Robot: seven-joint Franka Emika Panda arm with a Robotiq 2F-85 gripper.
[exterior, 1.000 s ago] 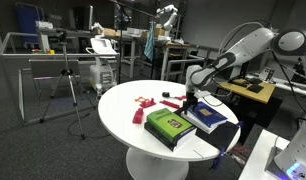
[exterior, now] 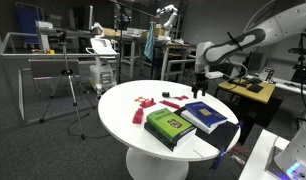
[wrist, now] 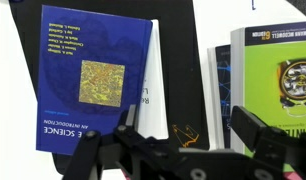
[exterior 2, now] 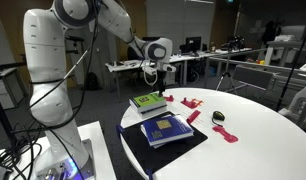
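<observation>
My gripper stands open in the wrist view, its two dark fingers apart with nothing between them. Below it lie a blue book (wrist: 93,75) with a yellow-brown square on its cover and, to the right, a green book (wrist: 278,85) with a watch picture. In exterior view 1 the gripper (exterior: 200,82) hangs above the round table's far right part, clear of the books. The blue book (exterior: 204,115) rests at the right on a dark mat, and the green book (exterior: 170,125) tops a thick stack left of it.
Several small red items (exterior: 145,101) are scattered on the white round table (exterior: 123,110), with a dark object (exterior 2: 216,115) behind them. A dark blue strap-like thing (exterior 2: 135,148) hangs near the table's edge. Bare tabletop stretches away from the books.
The gripper has risen from low behind the books and shifted a little to the right in exterior view 1. Books and red items look unmoved.
</observation>
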